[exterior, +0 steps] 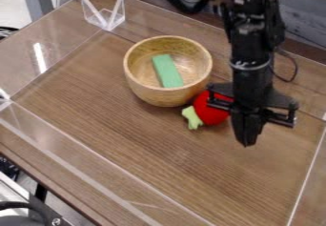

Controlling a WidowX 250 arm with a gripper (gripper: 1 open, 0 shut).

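The black gripper [253, 115] reaches down at the right of the table, low over the wood, right beside a red round object [208, 108] with a pale green top, which is partly behind it. Whether its fingers are open or shut is hard to make out. A wooden bowl [139, 78] holding a green block [167, 71] sits left of the gripper.
The wooden table [114, 154] is clear at the front and left. A clear angular plastic object [105, 12] stands at the back left. A cable runs behind the arm at the right.
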